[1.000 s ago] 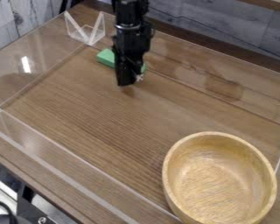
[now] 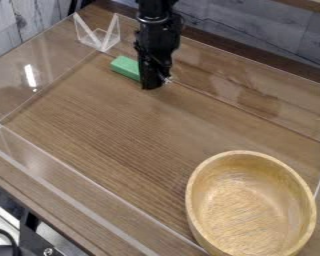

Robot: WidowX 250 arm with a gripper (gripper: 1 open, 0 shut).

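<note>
The black robot arm reaches down from the top centre of the camera view to its gripper point(image 2: 148, 78), low over the tabletop at a small green block point(image 2: 127, 67). The block lies at the upper left, with its right part partly hidden by the gripper. Whether the fingers hold it or only stand beside it is unclear at this size.
A round beige bowl point(image 2: 250, 205) stands at the lower right. Clear plastic pieces stand at the upper left and left edges of the wooden table point(image 2: 123, 150). The middle of the table is clear. A grey wall runs along the back.
The gripper has shifted slightly up the view, toward the back of the table. More of the green block's left part shows now. The bowl has not moved.
</note>
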